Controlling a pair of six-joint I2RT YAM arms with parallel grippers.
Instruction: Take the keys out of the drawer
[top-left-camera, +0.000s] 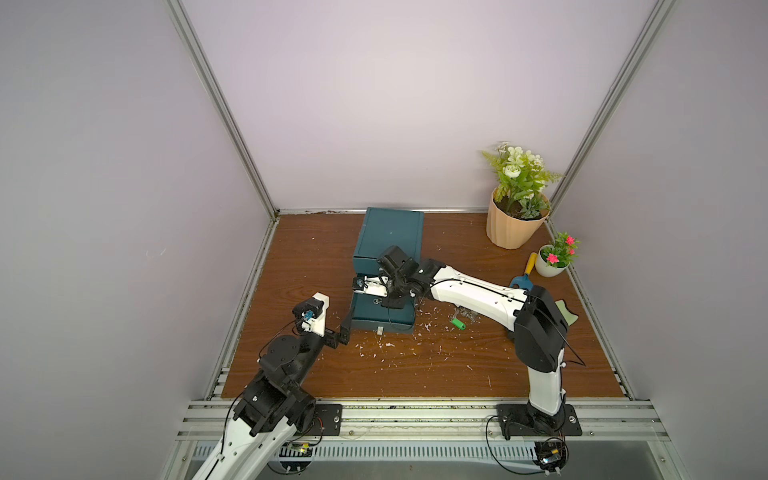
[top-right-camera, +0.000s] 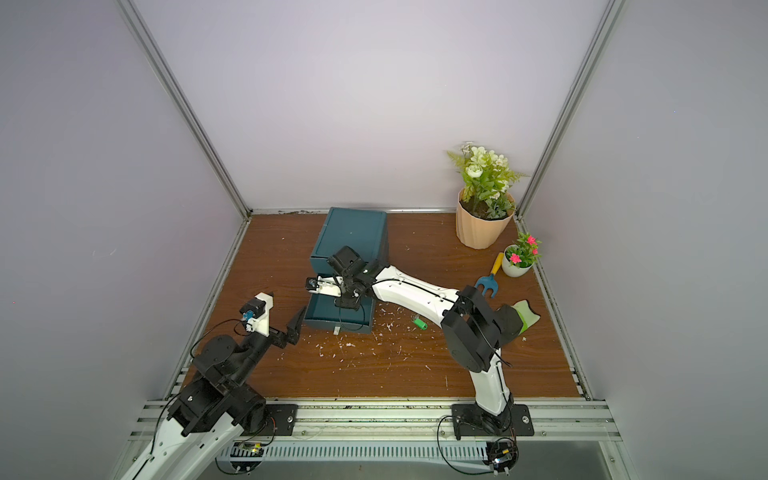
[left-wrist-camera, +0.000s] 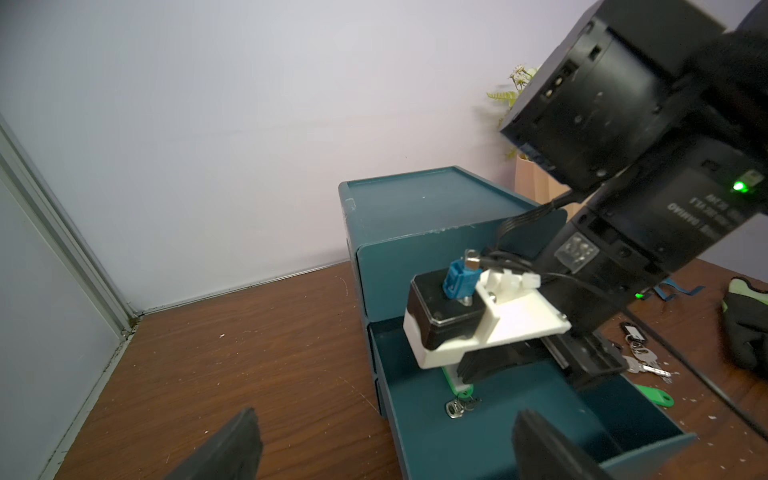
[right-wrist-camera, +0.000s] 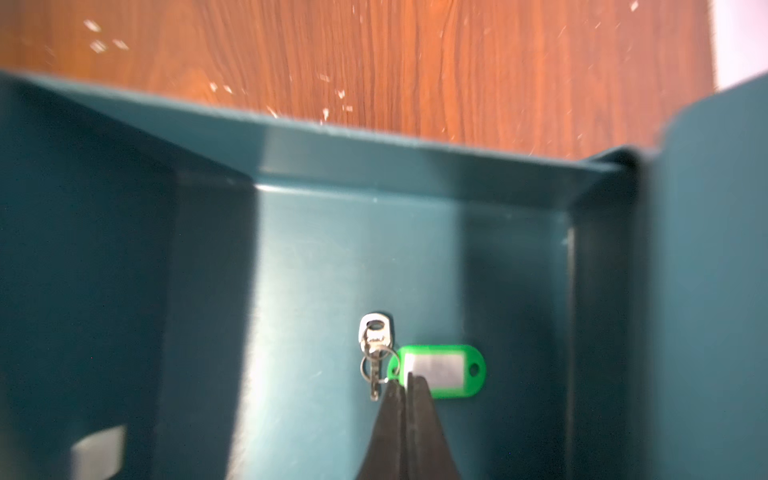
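Note:
The dark teal drawer (right-wrist-camera: 320, 248) stands pulled out of its cabinet (top-left-camera: 392, 232). On its floor lie a small key (right-wrist-camera: 374, 332) on a ring and a green tag (right-wrist-camera: 473, 384) with a white label. My right gripper reaches into the drawer with its fingertips together, right at the near edge of the tag. It is shut, and nothing clearly shows between its fingers; whether it touches the tag I cannot tell. Left of the drawer front, my left gripper is open and empty, its two fingers (left-wrist-camera: 232, 448) wide apart.
Outside the drawer, to its right, more keys (left-wrist-camera: 642, 356) and a green tag (left-wrist-camera: 656, 396) lie on the table. A small blue fork (top-right-camera: 488, 283), a glove (top-right-camera: 525, 316) and two flower pots (top-right-camera: 480, 228) stand farther right. Table to the left is clear.

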